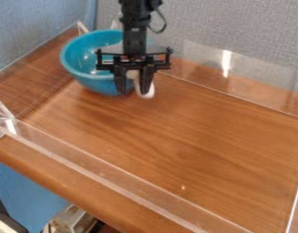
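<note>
The black gripper (134,76) hangs at the right part of a turquoise bowl (83,58) near the back left of the wooden table. A pale, elongated object (148,90) shows behind and below its fingers, at the bowl's right side. Whether the fingers hold it, and whether it is inside the bowl or just beside it, I cannot tell.
Clear low panels edge the table at the back, left and right. The middle and front of the tabletop are clear. A grey wall stands behind. Below the front-left edge some hardware lies on a blue surface.
</note>
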